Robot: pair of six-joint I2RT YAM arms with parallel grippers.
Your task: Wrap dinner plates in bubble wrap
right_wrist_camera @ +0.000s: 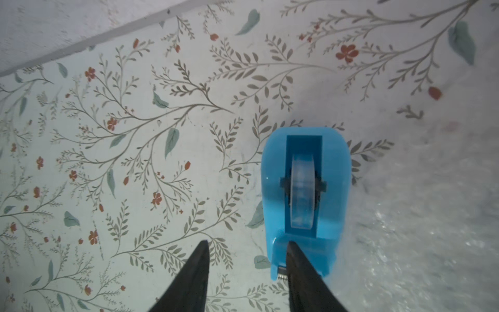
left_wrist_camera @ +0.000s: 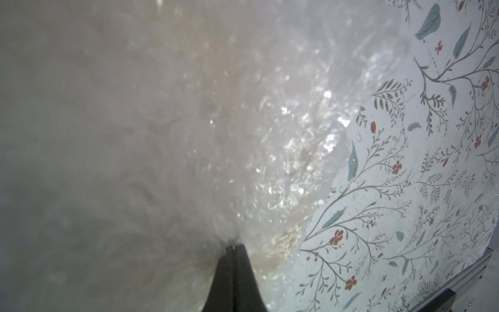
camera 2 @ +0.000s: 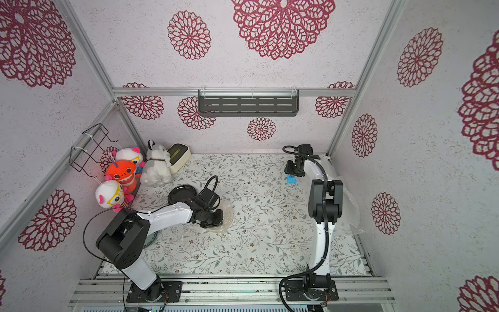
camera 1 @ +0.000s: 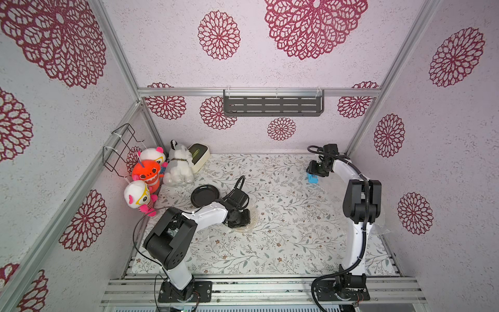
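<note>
A bundle of clear bubble wrap (camera 2: 227, 215) lies left of the table's middle, and what is inside it is hard to make out. My left gripper is shut with its tips down at the wrap, with nothing clear between them. Near the back right, a blue tape dispenser (right_wrist_camera: 337, 208) holding a clear roll lies on the table. My right gripper is open over the dispenser's near end; one finger (right_wrist_camera: 296, 265) overlaps that end in view, and nothing is between the fingers. A black plate (camera 1: 204, 195) lies flat behind the left arm.
More bubble wrap (camera 2: 349, 208) lies along the right wall, partly behind the right arm. Plush toys (camera 1: 148, 174) and a white box (camera 1: 201, 162) fill the back left corner. The table's centre is free.
</note>
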